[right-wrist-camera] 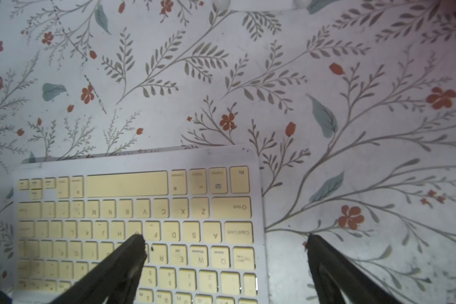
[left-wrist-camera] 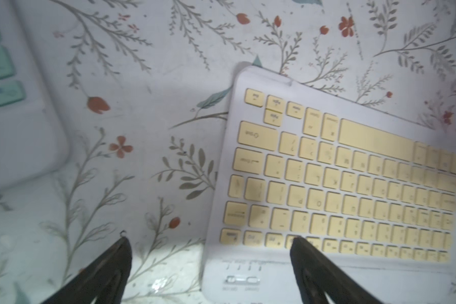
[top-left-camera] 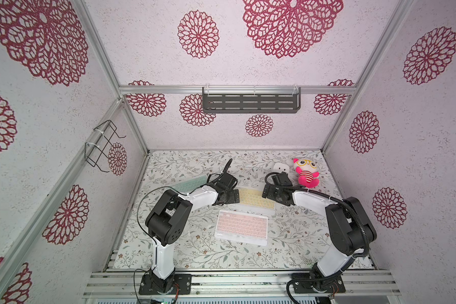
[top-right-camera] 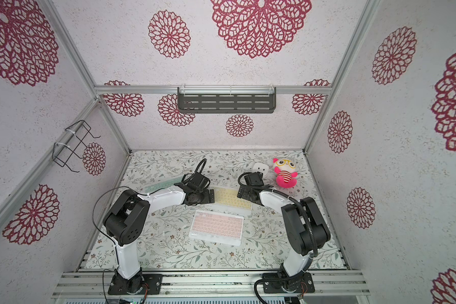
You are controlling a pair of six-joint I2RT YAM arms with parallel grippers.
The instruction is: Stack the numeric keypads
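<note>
A white keyboard with yellow keys (top-left-camera: 255, 198) lies flat on the table's middle, its ends partly hidden by my arms in the top views. Nearer the front lies a keyboard with pink keys (top-left-camera: 242, 225), fully visible and apart from the yellow one. Partly behind my left arm is a keyboard with teal keys (top-left-camera: 191, 183); its corner edges into the left wrist view. Over the yellow keyboard's left end, my left gripper is open with nothing held. My right gripper is also open and empty, above the other end of the yellow keyboard.
A pink and white plush toy (top-left-camera: 306, 172) with yellow glasses sits at the back right, beside a small white object (top-left-camera: 280, 166). A dark slotted shelf (top-left-camera: 251, 103) hangs high on the back wall. Table space is clear around the pink keyboard.
</note>
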